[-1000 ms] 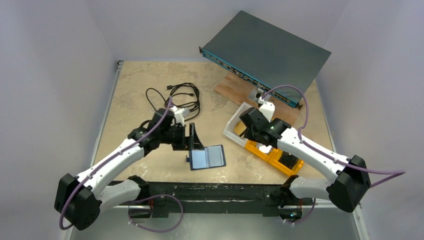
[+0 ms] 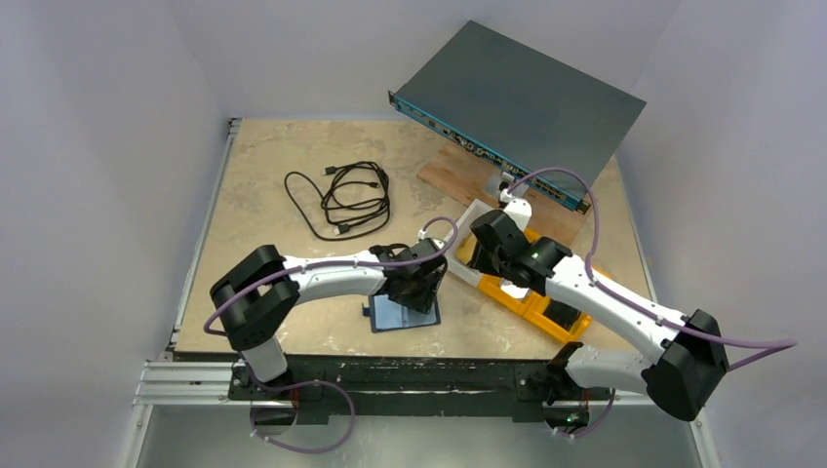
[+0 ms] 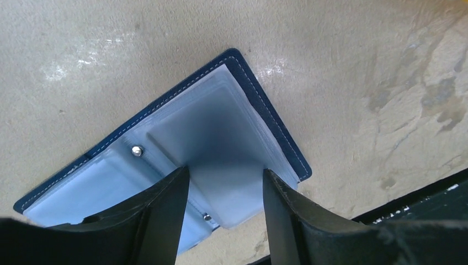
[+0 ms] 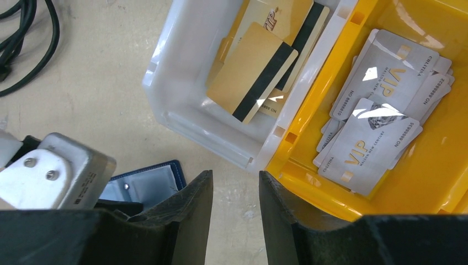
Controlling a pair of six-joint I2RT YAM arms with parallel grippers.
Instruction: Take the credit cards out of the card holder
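The dark blue card holder (image 2: 394, 322) lies open on the table near the front edge, with clear sleeves on both halves. In the left wrist view, my left gripper is over the right-hand sleeve (image 3: 215, 138) of the holder, its fingers part open with nothing gripped between them. Whether the fingertips touch the sleeve I cannot tell. No printed card shows inside the sleeves, which look pale blue. My right gripper stands open and empty, above the table beside the bins.
A white bin (image 4: 193, 118) holds several gold cards (image 4: 251, 74). The yellow bin (image 4: 309, 118) beside it holds several silver VIP cards (image 4: 375, 143). A coiled black cable (image 2: 356, 200) lies at the back left; a large dark rack unit (image 2: 517, 107) fills the back right.
My left arm has swung right and forward, carrying its gripper from the holder's left side to over its right half. My right arm has barely shifted. The holder stays in place.
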